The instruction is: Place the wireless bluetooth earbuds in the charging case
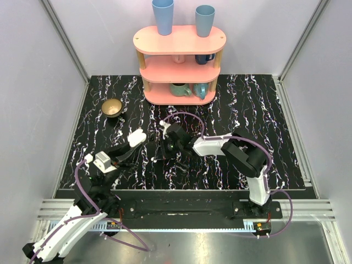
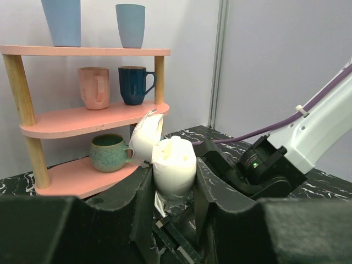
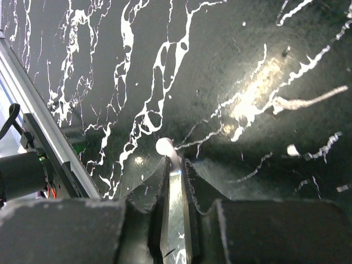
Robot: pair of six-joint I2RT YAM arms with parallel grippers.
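Note:
The white charging case [image 2: 174, 165], its lid [image 2: 146, 135] raised, is pinched upright in my left gripper. From above, this case [image 1: 136, 137] stands over the left part of the table. A small white earbud [image 3: 165, 147] is at the tips of my right gripper, low over the black marbled table. Its stem lies between the two narrowly spaced fingers; whether both press on it cannot be told. In the top view the right gripper [image 1: 157, 155] points left, to the right of and nearer the front than the case. The case's slots are hidden.
A pink shelf [image 1: 179, 69] with cups and mugs stands at the back. A brass bowl [image 1: 112, 108] sits at the back left. A small dark patch or object [image 1: 181, 166] shows just right of the right fingertips. The table's right side is clear.

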